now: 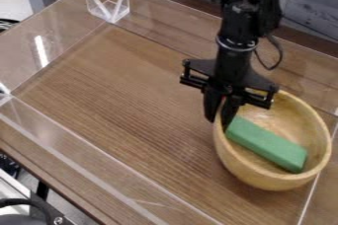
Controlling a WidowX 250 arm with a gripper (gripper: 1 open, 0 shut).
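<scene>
My black gripper reaches down from the top of the view to the back-left rim of a wooden bowl at the right. It is shut on that rim, with the fingertips largely dark and hard to make out. A green rectangular block lies inside the bowl, tilted along its length.
The wooden table is mostly clear to the left of the bowl. A clear plastic holder stands at the back left. Black cables show at the lower left, beyond the table's edge.
</scene>
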